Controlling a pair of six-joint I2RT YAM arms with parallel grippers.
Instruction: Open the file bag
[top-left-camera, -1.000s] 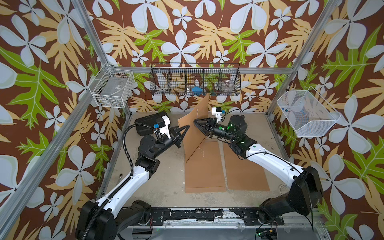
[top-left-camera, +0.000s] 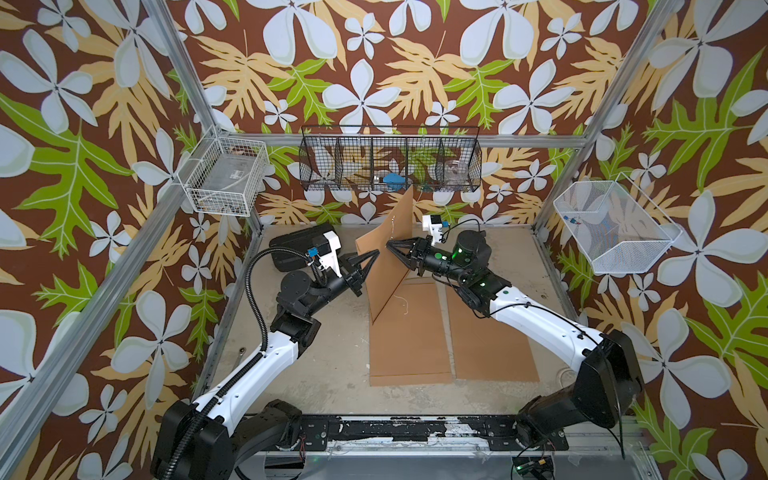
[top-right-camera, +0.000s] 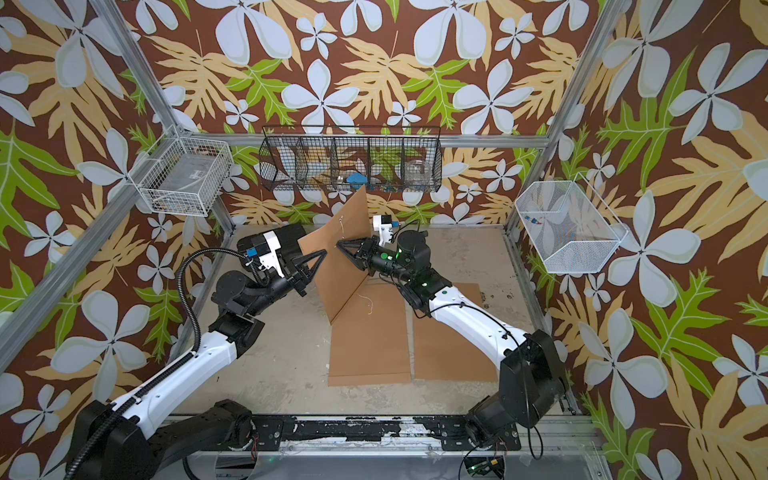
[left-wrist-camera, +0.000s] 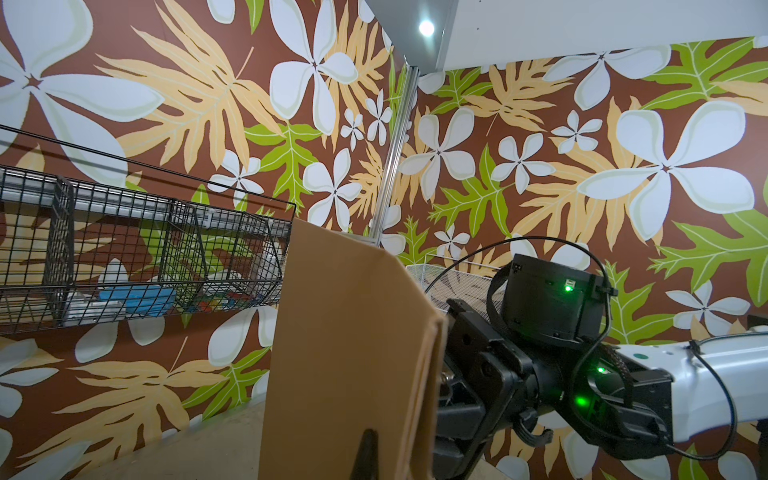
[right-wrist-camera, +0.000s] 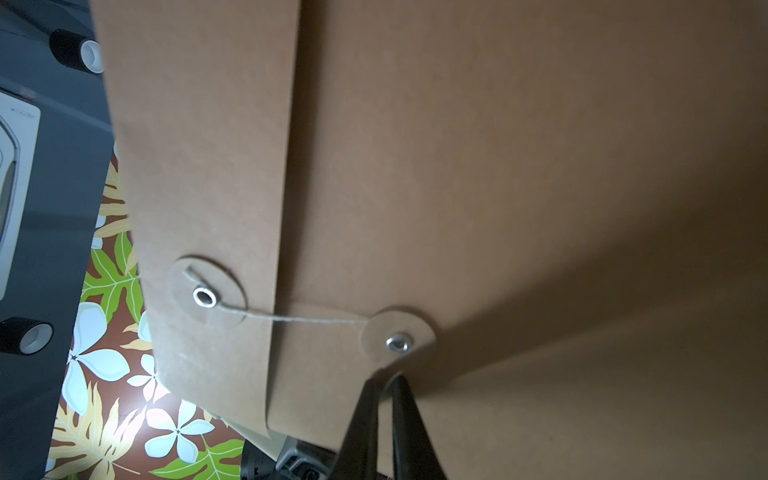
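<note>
The brown kraft file bag (top-left-camera: 390, 248) stands tilted up off the table between my arms. My left gripper (top-left-camera: 376, 254) is shut on its left edge; in the left wrist view only one dark finger (left-wrist-camera: 365, 456) shows against the bag. In the right wrist view, a string (right-wrist-camera: 308, 320) runs from the round button on the flap (right-wrist-camera: 206, 296) to a second button on the body (right-wrist-camera: 398, 342). My right gripper is slightly open, with its fingertips right by the body button. Whether any string lies between them is unclear.
Two more brown file bags lie flat on the table, one in the middle (top-left-camera: 409, 340) and one to its right (top-left-camera: 492, 340). Behind the left arm sits a black case (top-left-camera: 289, 249). Wire baskets hang at the back (top-left-camera: 352, 164) and on both sides.
The raised bag's top right corner has shifted slightly left. Both arms look almost still.
</note>
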